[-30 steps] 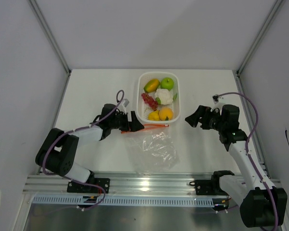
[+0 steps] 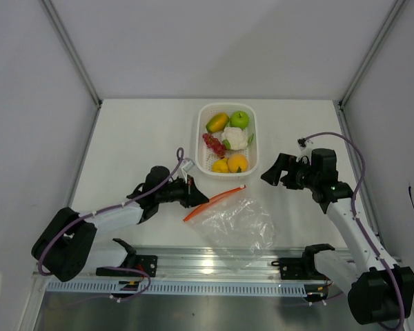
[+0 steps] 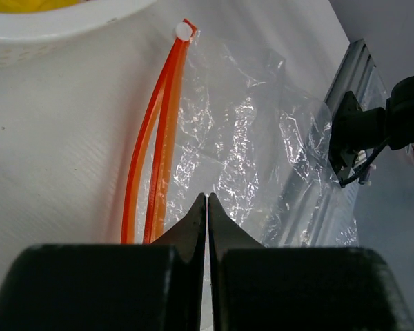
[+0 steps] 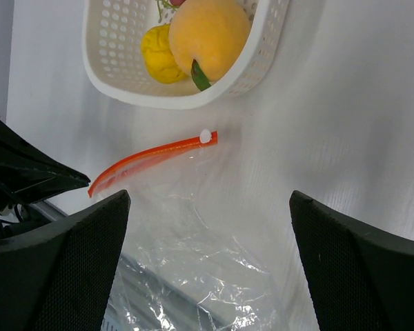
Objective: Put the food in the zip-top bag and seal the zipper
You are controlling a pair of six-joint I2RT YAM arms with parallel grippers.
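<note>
A clear zip top bag (image 2: 238,224) lies flat, its orange zipper (image 2: 224,194) slanting up toward the right. My left gripper (image 2: 205,201) is shut by the zipper's left half. In the left wrist view, its fingertips (image 3: 199,217) meet over the clear film beside the orange strips; no film shows between them. A round white slider (image 3: 183,31) sits at the zipper's far end. My right gripper stands open and empty, right of the bag. Food fills the basket behind: mango (image 2: 218,122), green apple (image 2: 239,119), cauliflower (image 2: 235,138), grapes (image 2: 214,145), lemon (image 2: 221,165) and an orange fruit (image 2: 238,163).
The white basket (image 2: 199,141) stands close behind the zipper. At the front, the bag's lower end reaches over the metal rail (image 2: 207,258). White table (image 2: 290,124) is bare to the right and left of the basket.
My left gripper was open and is now shut; it moved toward the front. The bag turned with its zipper's left end swinging forward. My right gripper shifted slightly left.
</note>
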